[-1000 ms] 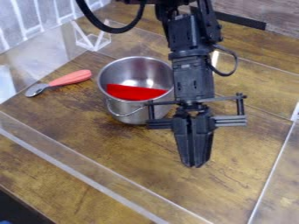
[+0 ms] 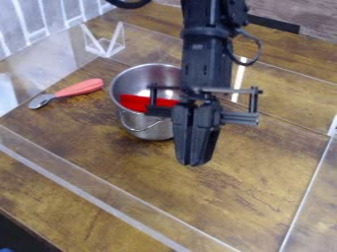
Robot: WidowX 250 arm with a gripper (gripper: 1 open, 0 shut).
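Observation:
My dark gripper (image 2: 198, 148) points down over the bare wooden table, in front of and partly covering a steel pot (image 2: 134, 81); it looks shut, with nothing visible between its fingers. Inside the pot lies a red object (image 2: 140, 103), partly hidden by the arm. To the left of the pot, a spoon with a pink handle (image 2: 82, 87) lies on the table.
A white wire-like piece (image 2: 102, 47) stands at the back left. The wooden table (image 2: 263, 187) is clear at the front and right. Clear panels edge the left side.
The gripper has moved a little left and up in the view, toward the pot. The pot and spoon have not moved.

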